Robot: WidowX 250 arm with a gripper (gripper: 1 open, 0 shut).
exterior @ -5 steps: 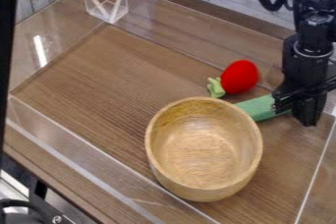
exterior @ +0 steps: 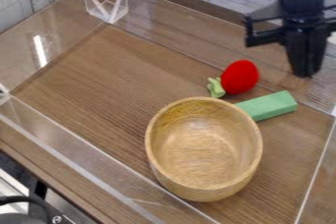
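Note:
The dark body of my gripper (exterior: 294, 33) hangs at the top right, above and behind a green bar (exterior: 269, 106); its fingers are too blurred to read. Left of the bar lies a red rounded object (exterior: 239, 76) with a small pale green piece (exterior: 215, 87) at its lower left. A round tan wooden bowl (exterior: 203, 184) stands in the lower middle.
The wooden table (exterior: 112, 95) is mostly clear on the left and across the back. A clear V-shaped plastic piece (exterior: 108, 4) stands near the back left edge. Dark cables lie outside the table at the lower left.
My gripper has risen from low over the green bar to the top of the view. The green bar now shows clear, lying where it was.

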